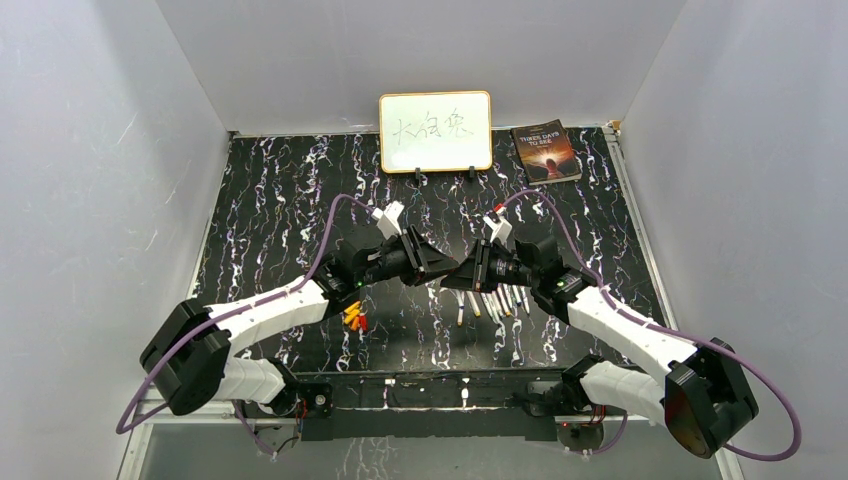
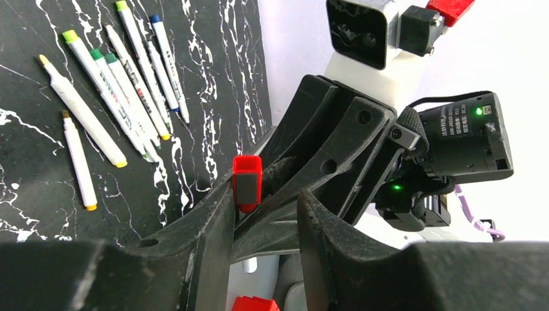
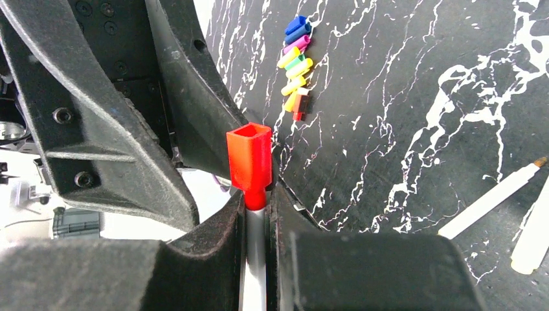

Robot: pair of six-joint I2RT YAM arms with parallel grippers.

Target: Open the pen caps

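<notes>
A pen with a white barrel [image 3: 255, 259] and red cap [image 3: 249, 155] stands in my right gripper, shut on it. My left gripper is open, its fingers either side of the red cap in the left wrist view. In the top view the two grippers meet over the table's middle. Uncapped pens [image 2: 90, 113] lie in a row on the dark marble table, several with coloured tips showing. Loose caps [image 3: 298, 65] of several colours lie in a cluster, seen in the right wrist view.
A whiteboard [image 1: 435, 131] on small stands is at the back centre, with a book [image 1: 545, 152] to its right. Grey walls surround the table [image 1: 270, 200]; its back left is clear.
</notes>
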